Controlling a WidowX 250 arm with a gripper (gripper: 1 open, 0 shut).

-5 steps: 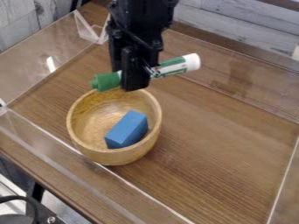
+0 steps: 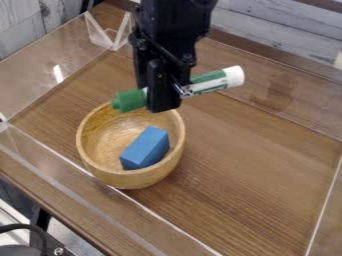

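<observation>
My black gripper (image 2: 163, 92) hangs over a round tan bowl, shut on a tube (image 2: 213, 82) with a green and white body, held roughly level, its green end (image 2: 128, 100) out to the left and white end to the right. The bowl (image 2: 100, 152) stands on the wooden surface, with a blue block (image 2: 144, 150) lying inside it. The upper back of the bowl is partly hidden by the gripper and tube.
The wooden surface (image 2: 247, 190) is clear to the right and in front. Pale walls or panels edge it at the back and right, with clear plastic along the left. A black cable lies at the lower left.
The gripper with the tube has moved a little to the right over the last second. The bowl and blue block look unchanged.
</observation>
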